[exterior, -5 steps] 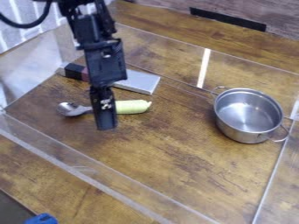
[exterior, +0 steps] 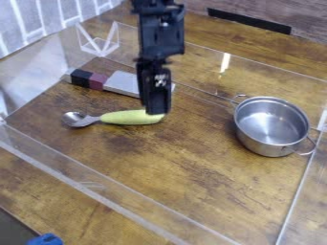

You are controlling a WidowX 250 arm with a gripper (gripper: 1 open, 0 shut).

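My black gripper (exterior: 145, 88) hangs open in the upper middle of the camera view, above and just behind the pale green handle of a spoon. The spoon's metal bowl (exterior: 79, 119) lies at the left end of its pale green handle. Behind the spoon lies a long silver object with a dark and maroon end (exterior: 96, 80), partly hidden by the gripper. A steel pot (exterior: 270, 128) with side handles stands at the right.
The wooden table (exterior: 179, 191) is clear in the front and middle. Clear panels run along the left and right edges. A small blue object (exterior: 45, 239) is at the bottom left.
My gripper has moved up and right, away from the front of the spoon to above and behind it. The objects look essentially unmoved.
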